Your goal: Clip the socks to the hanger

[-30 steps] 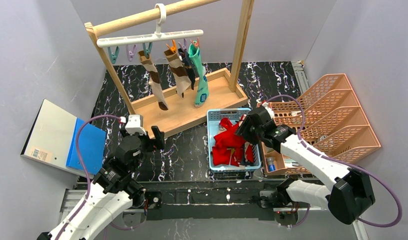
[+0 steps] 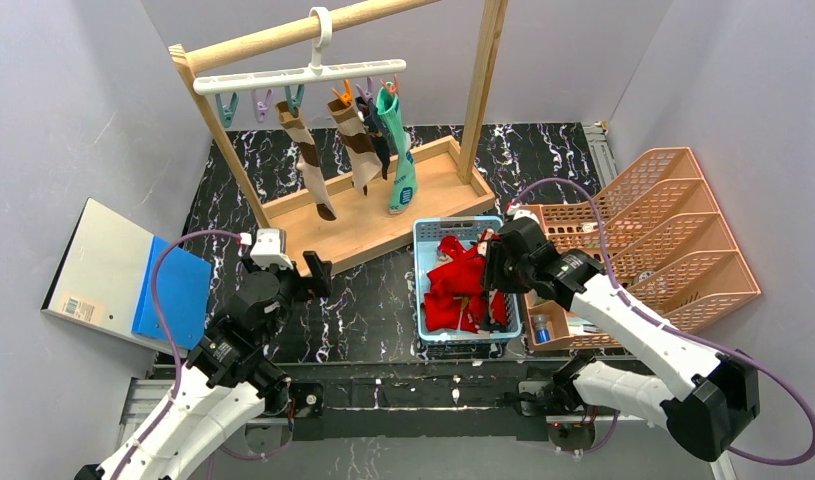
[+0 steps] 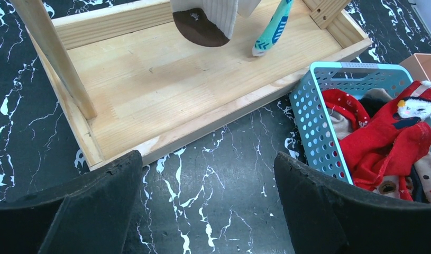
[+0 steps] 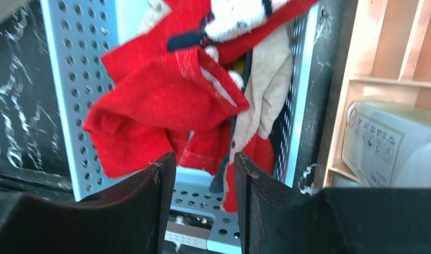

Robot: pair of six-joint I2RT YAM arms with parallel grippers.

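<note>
Several socks hang from clips on the white hanger [image 2: 253,82], among them a brown-striped one [image 2: 353,145] and a teal one [image 2: 401,170]. In the blue basket [image 2: 423,325] lie red socks [image 2: 448,280] mixed with grey and dark ones; a penguin face shows on one [image 3: 416,106]. My right gripper hangs open over the basket, pointing down at the pile, with nothing visibly held. My left gripper is open above the bare table beside the wooden tray [image 3: 160,84], empty.
An orange compartment organiser [image 2: 718,280] stands right of the basket. A blue folder and white board [image 2: 103,260] lean at the left. A wooden frame [image 2: 483,60] carries the hanger. Bare marble table lies between tray and front edge.
My right gripper grabbed at the socks in the blue basket but caught none, and its fingers are open again. My right gripper has shifted over the basket and turned to point downward. The left arm and the hanging socks look almost unchanged.
</note>
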